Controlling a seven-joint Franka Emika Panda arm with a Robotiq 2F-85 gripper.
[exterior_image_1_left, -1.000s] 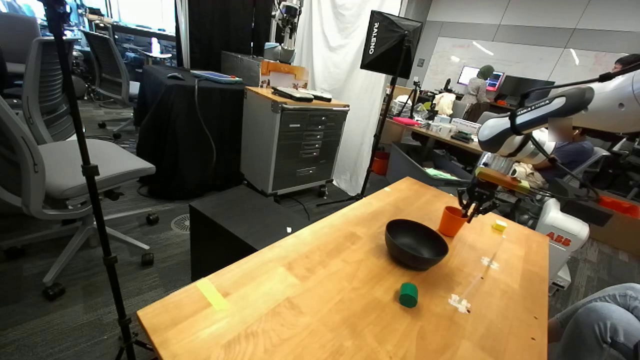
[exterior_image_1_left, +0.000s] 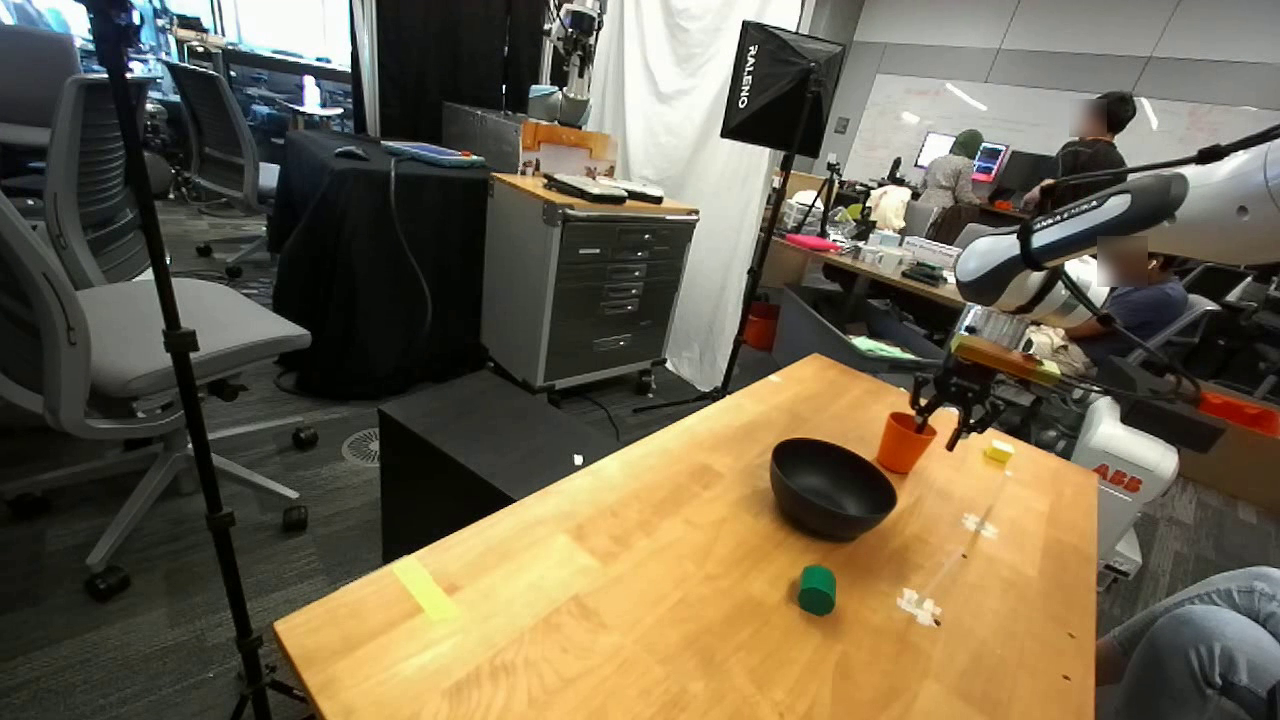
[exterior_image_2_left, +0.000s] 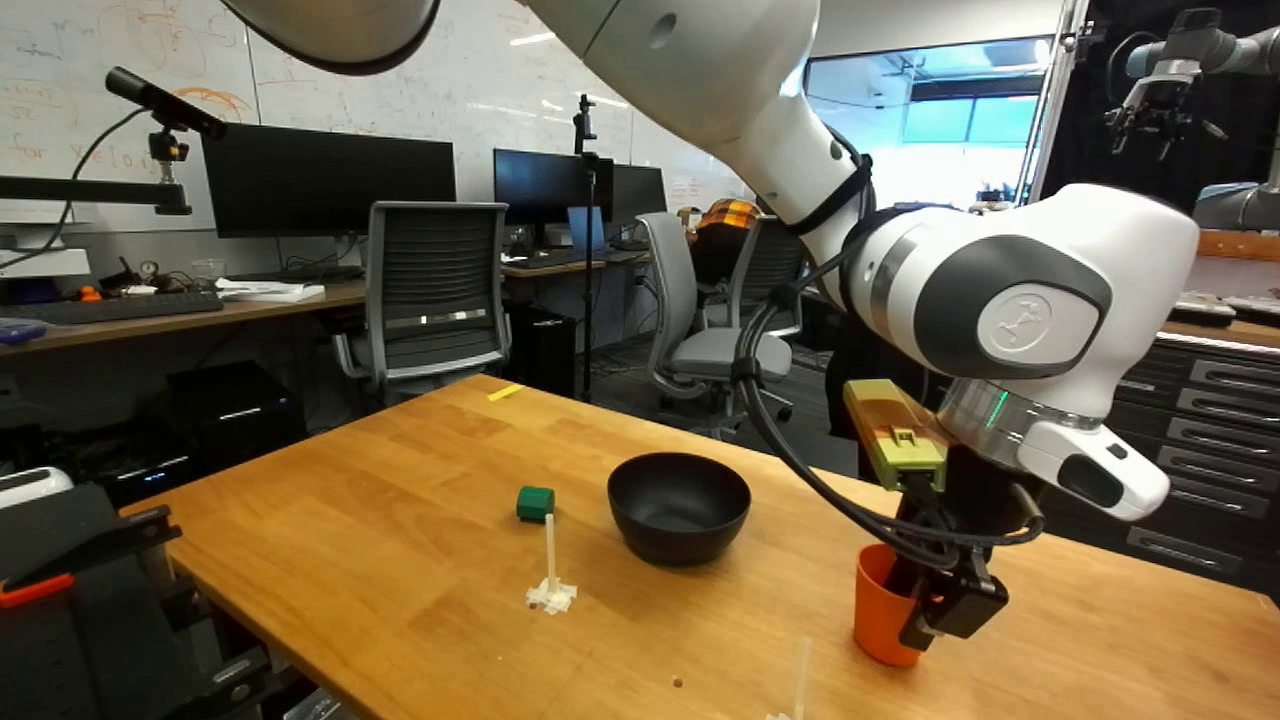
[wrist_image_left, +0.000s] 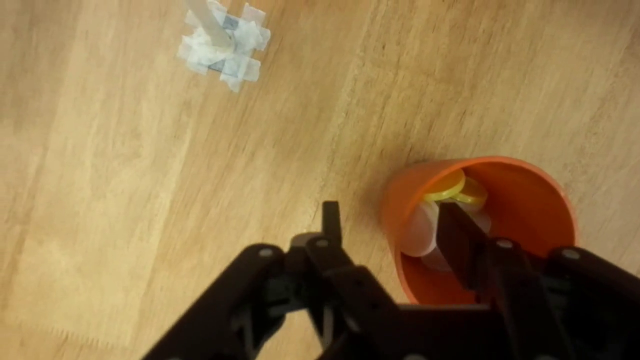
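Observation:
An orange cup (wrist_image_left: 558, 204) stands upright on the table, holding yellow and whitish round pieces (wrist_image_left: 417, 228). My gripper straddles its near wall with the fingers spread. In the wrist view, one finger (wrist_image_left: 459, 240) is inside the cup's mouth and the other finger (wrist_image_left: 331, 222) is outside over the wood. A gap shows between the outer finger and the wall, so nothing is gripped. Exterior view 2 has the gripper low over the cup (exterior_image_2_left: 882, 618), partly covering it. A black bowl (exterior_image_1_left: 828, 492) and a green block (exterior_image_1_left: 817, 590) rest farther along the table.
A small yellow block (exterior_image_1_left: 998, 451) lies near the cup by the table edge. Thin upright sticks are taped down, one with a white tape base (exterior_image_2_left: 552, 594). Bare wood (exterior_image_1_left: 624, 564) stretches beyond the bowl.
The gripper's fingers have spread apart; a second ago they were close together at the cup's rim. The cup, bowl and green block have stayed in place.

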